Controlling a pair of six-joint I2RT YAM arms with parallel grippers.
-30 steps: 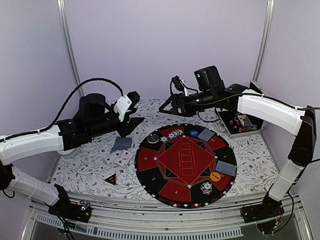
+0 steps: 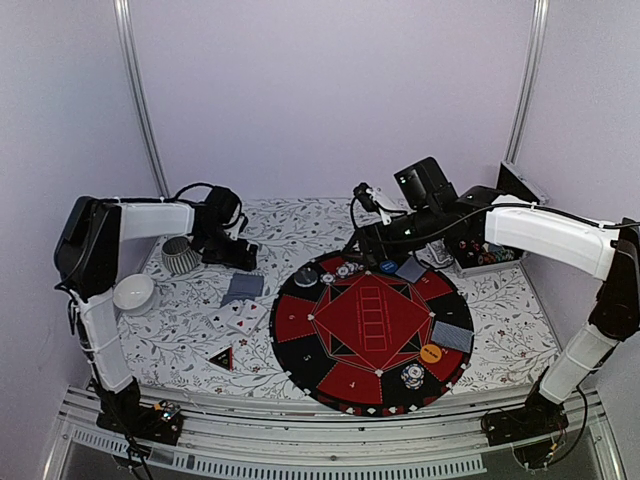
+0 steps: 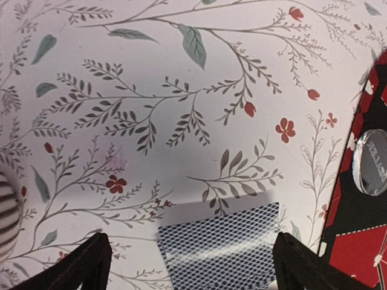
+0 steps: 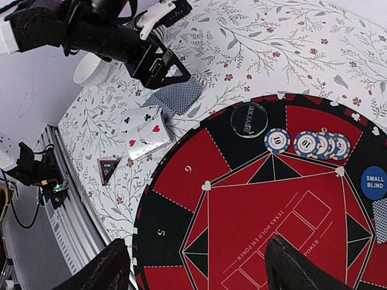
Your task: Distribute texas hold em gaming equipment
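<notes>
A red-and-black poker mat (image 2: 370, 330) carries the dealer button (image 2: 306, 277), a row of chips (image 4: 312, 145), a blue small blind button (image 4: 373, 182), an orange button (image 2: 431, 353), card stacks (image 2: 452, 336) and more chips (image 2: 412, 376). My left gripper (image 2: 240, 255) hangs above a patterned card deck (image 3: 217, 248) left of the mat, its fingers apart, nothing seen between them. My right gripper is open over the mat's back part, holding nothing. Face-up cards (image 4: 147, 138) and a triangular marker (image 4: 107, 169) lie left of the mat.
A striped container (image 2: 180, 258) and a white bowl (image 2: 133, 293) stand at the left. An open case with chips (image 2: 483, 260) sits at the back right. The table behind the mat is mostly clear.
My left arm has swung back and left, lowering over the deck beside the mat. My right gripper has moved slightly right and down.
</notes>
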